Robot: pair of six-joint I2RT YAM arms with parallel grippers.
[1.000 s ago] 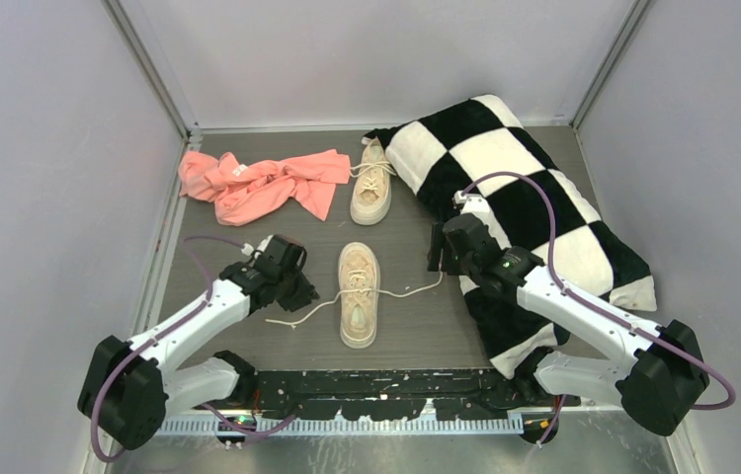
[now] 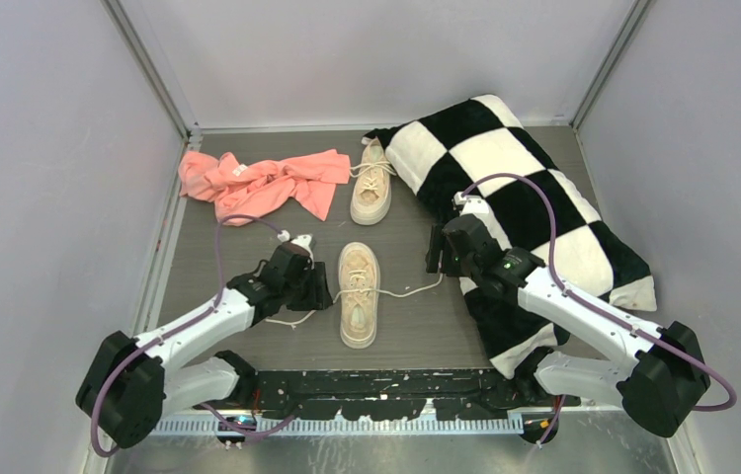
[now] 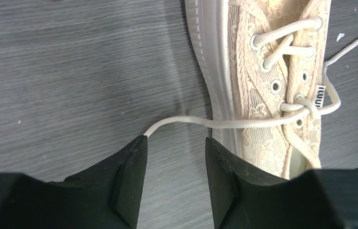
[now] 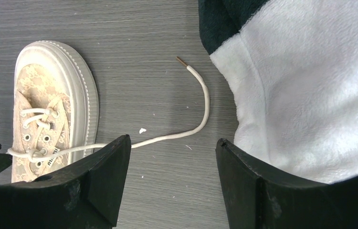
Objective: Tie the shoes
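Observation:
A cream canvas shoe (image 2: 358,314) lies in the middle, toe away from me, laces stretched out to both sides. My left gripper hangs open just left of it, above the left lace (image 3: 186,119); whether it touches the lace I cannot tell. My right gripper is open, right of the shoe, over the right lace (image 4: 167,137), whose tipped end curls up beyond the fingers. A second shoe (image 2: 370,193) with laces lies farther back.
A pink cloth (image 2: 263,183) lies at the back left. A black-and-white checkered cushion (image 2: 495,158) fills the right side, beside my right gripper. Bare table (image 2: 208,257) shows at the left.
My left gripper has moved right and toward the near edge, turning, and is now closer to the shoe, over its left lace. The right arm is almost still.

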